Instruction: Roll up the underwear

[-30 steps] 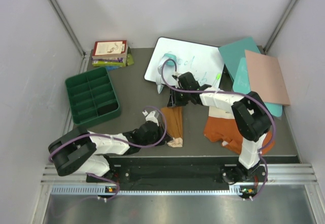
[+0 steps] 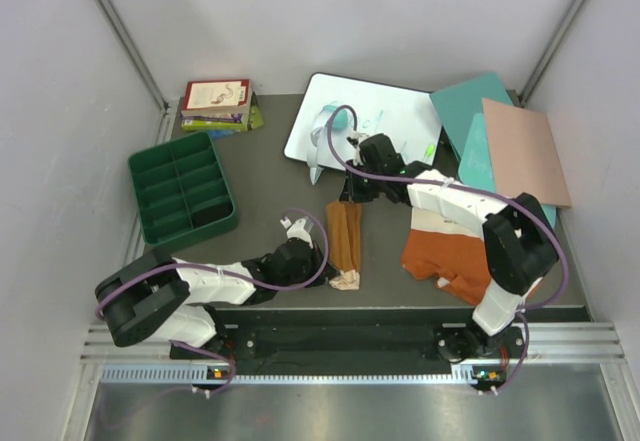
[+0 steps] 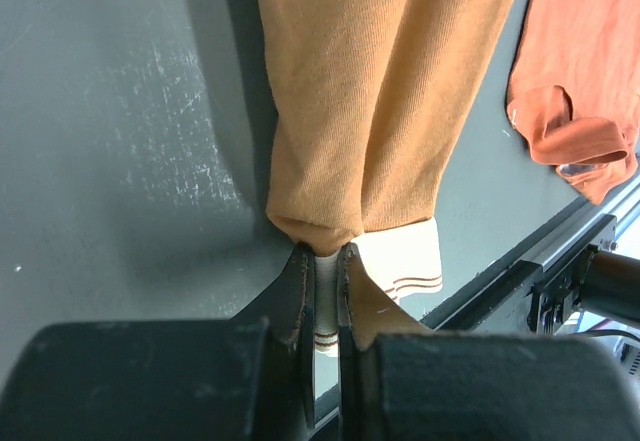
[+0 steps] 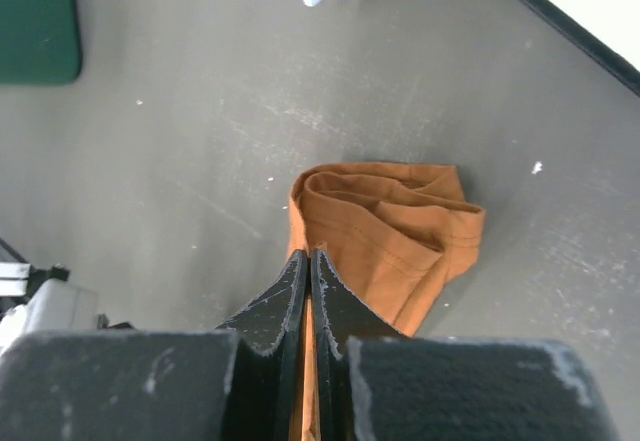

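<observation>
The brown underwear (image 2: 345, 236), folded into a narrow strip, lies lengthwise on the table with its white waistband (image 2: 345, 281) towards the front edge. In the left wrist view, my left gripper is shut on the underwear near the waistband, where the cloth bunches between its fingertips. My right gripper is shut at the far end; brown cloth (image 4: 385, 226) runs beneath and up against its fingertips, and a thin fold seems pinched there. That far end is crumpled, with several layers showing in the right wrist view.
A green divided box (image 2: 182, 186) stands on the left, with books (image 2: 215, 101) behind it. At the back are a whiteboard (image 2: 400, 111) and a light-blue object (image 2: 325, 136). An orange cloth (image 2: 450, 261) lies on the right. Table left of the underwear is otherwise clear.
My right gripper has shut and moved slightly back and right. The underwear's far end has gone the same way, so the strip looks straighter. The left arm has not moved.
</observation>
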